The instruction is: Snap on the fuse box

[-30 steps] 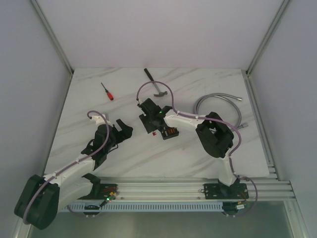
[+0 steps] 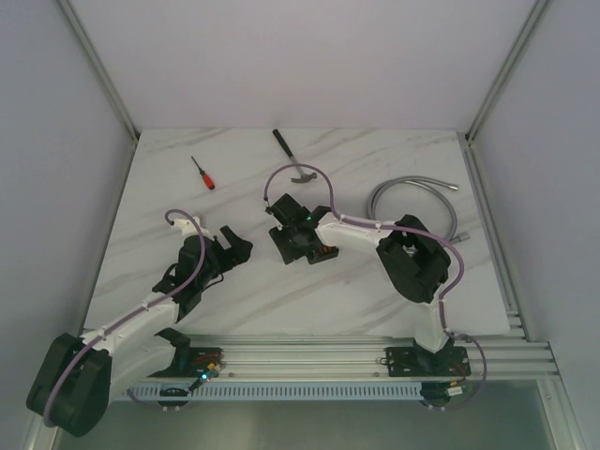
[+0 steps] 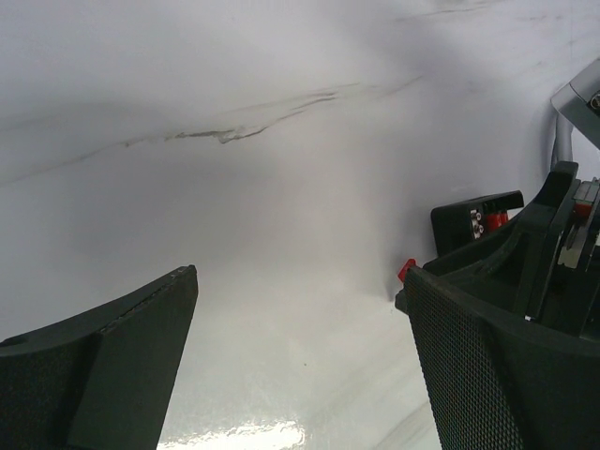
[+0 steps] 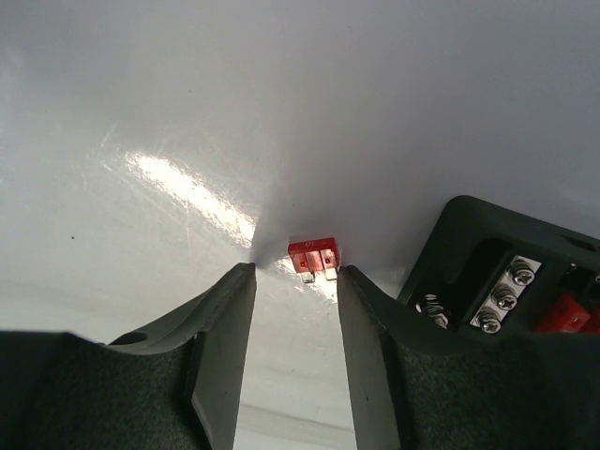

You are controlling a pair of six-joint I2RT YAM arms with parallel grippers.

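Observation:
A small red fuse (image 4: pixel 315 254) lies on the white table between the open fingertips of my right gripper. Just right of it is the black fuse box, with screw terminals and red pieces inside; in the left wrist view the box (image 3: pixel 454 225) is partly hidden behind the right gripper. In the top view my right gripper (image 2: pixel 288 251) is over the fuse, at the box's left side. My left gripper stands open over bare table, left of the right one, with nothing between its fingers.
A hammer (image 2: pixel 289 150) and a screwdriver (image 2: pixel 205 177) lie toward the back of the table. A coiled metal hose (image 2: pixel 412 182) is at the right. The front middle of the table is clear.
My right gripper has moved a little toward the front and right, over the fuse, which it now covers in the top view. The left arm stays still.

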